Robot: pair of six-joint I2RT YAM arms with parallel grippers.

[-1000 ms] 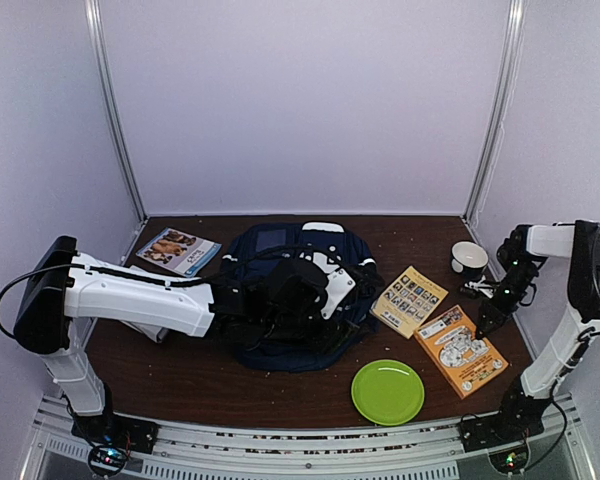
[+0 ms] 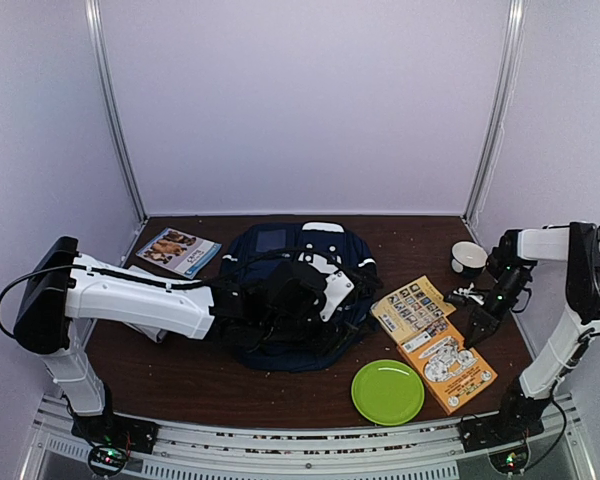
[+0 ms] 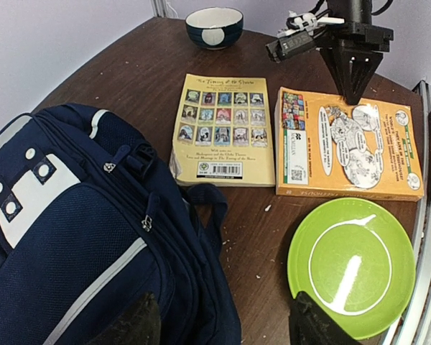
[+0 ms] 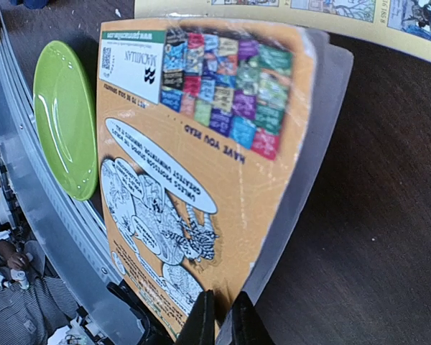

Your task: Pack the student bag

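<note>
The navy backpack point(image 3: 72, 237) lies mid-table under my left arm. My left gripper hangs open over it, nothing between its fingertips. To its right lie a yellow book point(image 3: 223, 129) and an orange book point(image 3: 348, 144), side by side. My right gripper is at the orange book's edge, fingertips close together on or beside that edge; whether it grips the cover is unclear. In the right wrist view the book's far edge shows pale layers beneath the cover.
A green plate point(image 2: 388, 391) sits at the front right, a bowl point(image 2: 468, 258) at the back right. A magazine point(image 2: 178, 252) lies at the left, partly beside another pale item under the left arm. Bare table lies at the front left.
The right gripper has moved left, and the orange book has slid left with it, up against the yellow book. The left arm has stayed still.
</note>
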